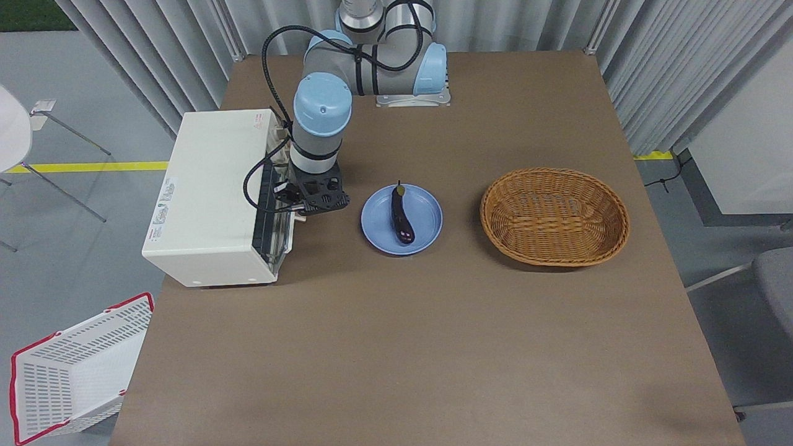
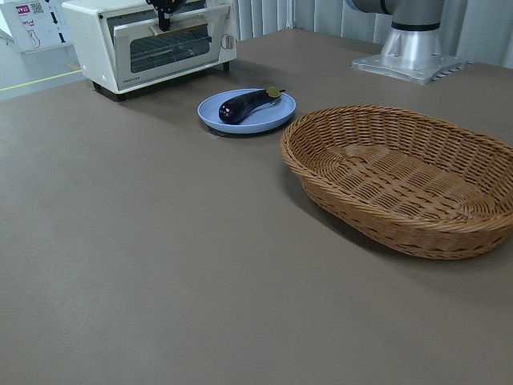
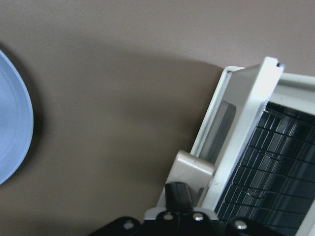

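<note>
My gripper is at the handle of the white toaster oven (image 1: 201,193), its dark fingers against the handle bar; whether they close on it I cannot tell. The oven door (image 3: 238,113) is tilted partly open, showing the wire rack (image 3: 266,167). An eggplant (image 1: 401,219) lies on a blue plate (image 1: 372,223) beside the oven, and a wicker basket (image 1: 554,215) stands to the plate's right.
The brown table (image 1: 446,349) is clear in its front half and at the back right. The robot's base stands at the back edge. A white laundry basket (image 1: 82,371) is on the floor at front left.
</note>
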